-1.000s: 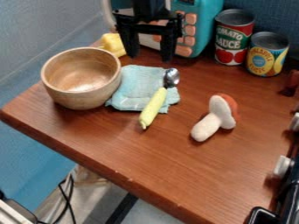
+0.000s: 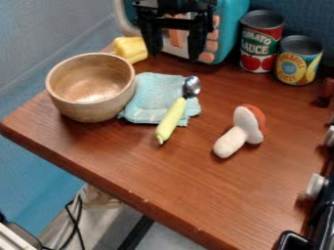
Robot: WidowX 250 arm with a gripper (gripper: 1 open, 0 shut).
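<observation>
My black gripper [image 2: 175, 35] hangs at the top, in front of a teal toy appliance [image 2: 225, 29], its two fingers pointing down and apart, with nothing visible between them. Below it a wooden bowl [image 2: 90, 81] sits at the left, beside a pale blue folded cloth [image 2: 150, 93]. A spoon with a yellow handle [image 2: 171, 120] lies across the cloth. A toy mushroom [image 2: 240, 131] lies on the right of the table. A yellow block [image 2: 129, 48] stands behind the bowl.
A tomato sauce can [image 2: 260, 44] and a yellow-labelled can [image 2: 298, 62] stand at the back right. Dark objects line the right edge. The front of the wooden table [image 2: 170, 181] is clear; its left edge drops to the floor.
My gripper has moved upward and slightly back over the last second, away from the cloth. The objects on the table have not visibly moved.
</observation>
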